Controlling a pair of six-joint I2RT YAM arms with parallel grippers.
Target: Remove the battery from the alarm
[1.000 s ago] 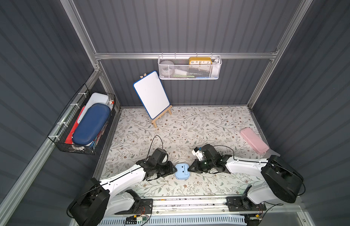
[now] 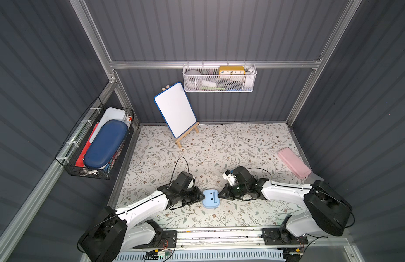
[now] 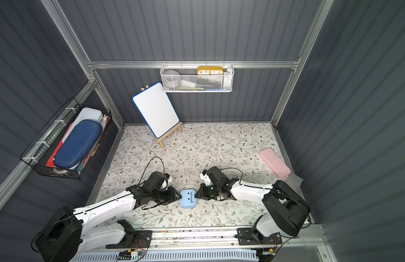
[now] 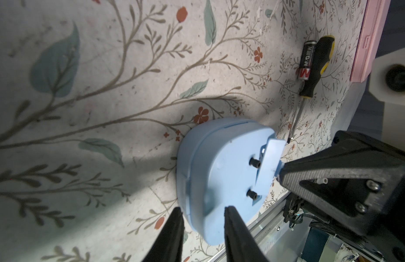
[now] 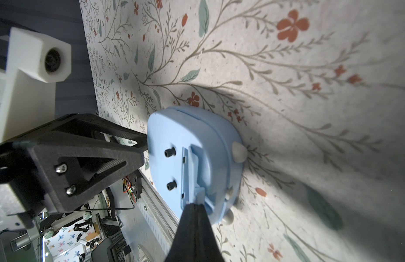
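Note:
A light blue alarm [image 2: 210, 200] sits on the patterned table between my grippers. Its back faces up, with two small black screws [image 5: 169, 152] and a long narrow cover [image 4: 270, 166] standing partly raised from its slot. My left gripper is part open at the alarm's left side, nothing seen held. My right gripper is shut, its tips at the cover's lower end, with nothing clearly between them. In the left wrist view an AA battery [image 4: 306, 60] lies beside a screwdriver [image 4: 317, 65] beyond the alarm; any battery inside the alarm is hidden.
A pink case [image 2: 293, 162] lies at the right. A whiteboard [image 2: 175, 109] on an easel stands at the back left, with wire baskets [image 3: 196, 87] on the walls above. The middle and back of the table are mostly clear.
My right arm has shifted very slightly at the alarm; the left arm and the alarm look the same in the top left view.

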